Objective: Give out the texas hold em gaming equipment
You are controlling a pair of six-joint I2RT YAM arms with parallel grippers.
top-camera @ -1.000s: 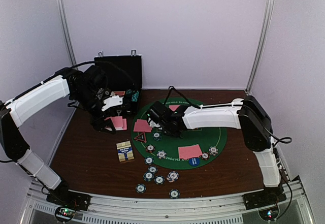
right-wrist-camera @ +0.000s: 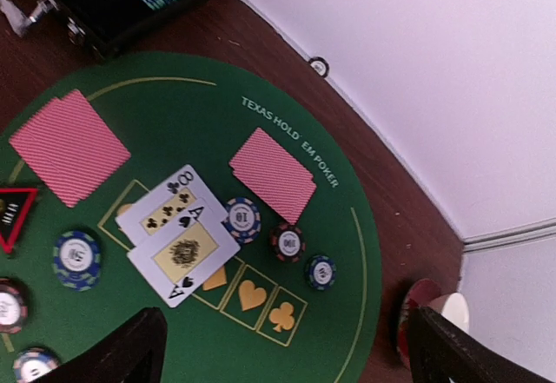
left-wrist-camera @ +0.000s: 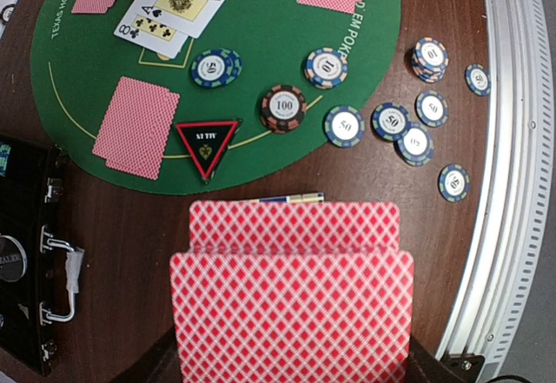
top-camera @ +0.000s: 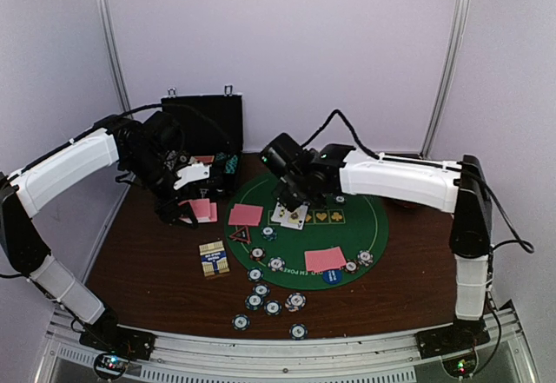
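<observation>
My left gripper [top-camera: 189, 214] is shut on a deck of red-backed cards [left-wrist-camera: 291, 313], held off the mat's left side; its bottom card sticks out past the rest. Over the green poker mat [top-camera: 369, 235], my right gripper stands open, with bare air between its blurred fingers. An ace of spades [right-wrist-camera: 185, 254] and an eight of clubs [right-wrist-camera: 165, 209] lie face up, overlapping, on the mat's printed boxes. Red-backed card pairs lie at its left [left-wrist-camera: 137, 127], front [top-camera: 324, 260] and far side [right-wrist-camera: 274, 174]. The black All In triangle [left-wrist-camera: 207, 147] rests near the left pair.
Several chips [left-wrist-camera: 417, 144] are scattered between the mat and the front rail. A card box [top-camera: 214, 259] lies left of the mat. Behind it stands the open black case [top-camera: 204, 118]. A blue Small Blind disc [top-camera: 332, 275] touches the front pair. Bare wood shows at the right.
The right gripper has lifted and drawn back from the mat's middle, and the face-up ace and eight now show there. The left arm has stayed still with its deck.
</observation>
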